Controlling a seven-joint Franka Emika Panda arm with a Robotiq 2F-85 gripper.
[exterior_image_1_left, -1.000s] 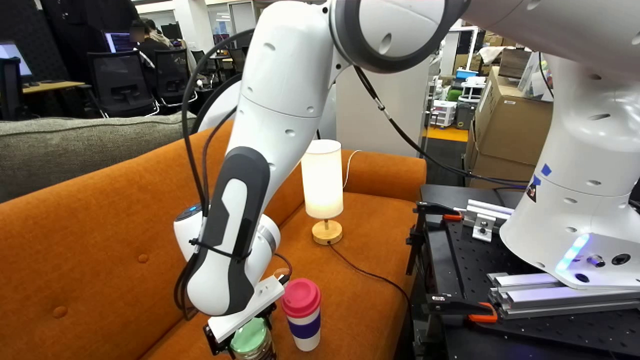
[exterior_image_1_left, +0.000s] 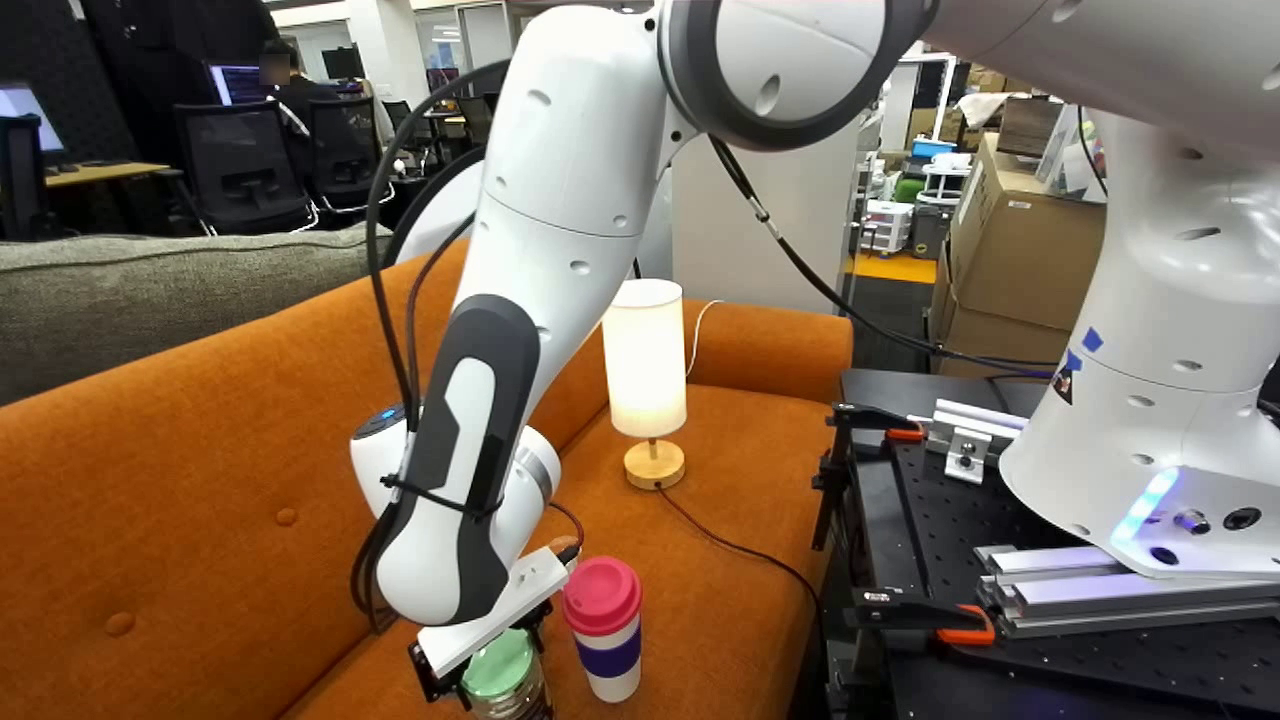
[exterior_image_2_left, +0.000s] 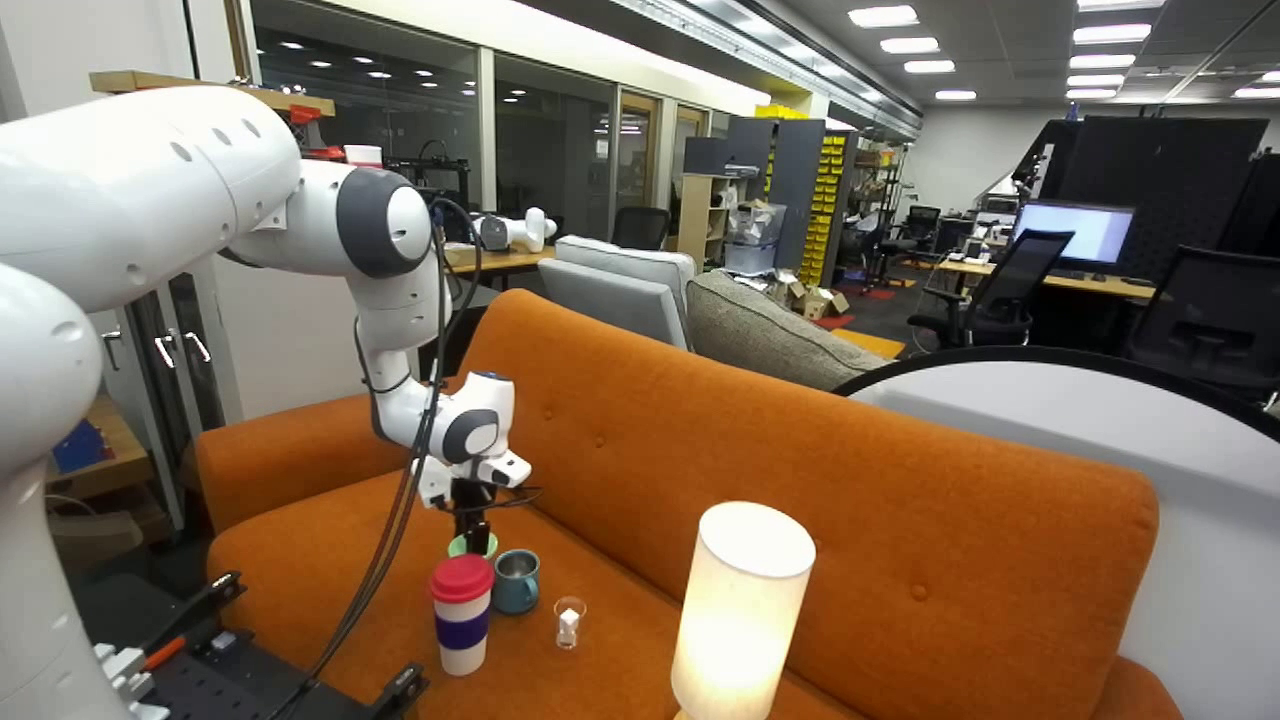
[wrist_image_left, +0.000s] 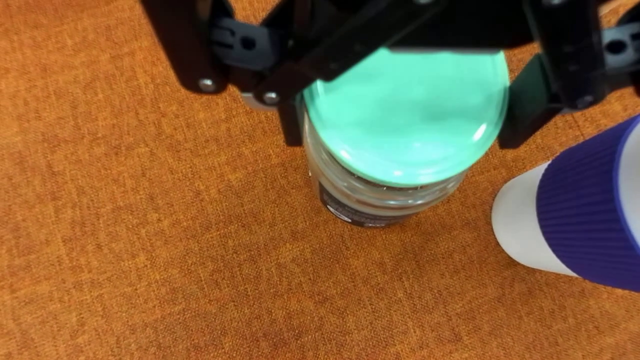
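Observation:
A glass jar with a mint-green lid (wrist_image_left: 408, 120) is directly under the arm, its dark label partly visible. In the wrist view my gripper has one of its fingers (wrist_image_left: 292, 125) against the left side of the lid and the other against the right, so it looks shut on the jar. Exterior view 1 has the lid (exterior_image_1_left: 499, 666) just below the gripper mount, with the jar's bottom cut off by the frame edge. From the other side, the lid (exterior_image_2_left: 458, 546) is partly hidden by the fingers. Whether the jar's base touches the seat is unclear.
Close beside the jar stands a tumbler (exterior_image_1_left: 603, 624) with a red lid and purple band. A blue-grey mug (exterior_image_2_left: 516, 582) and a small clear glass (exterior_image_2_left: 569, 624) holding something white are nearby. A lit lamp (exterior_image_1_left: 648, 360) stands farther along the orange sofa (exterior_image_1_left: 756, 480).
My gripper and the jar's lid have both shifted very slightly upward and right in exterior view 1. The tumbler and lamp are where they were.

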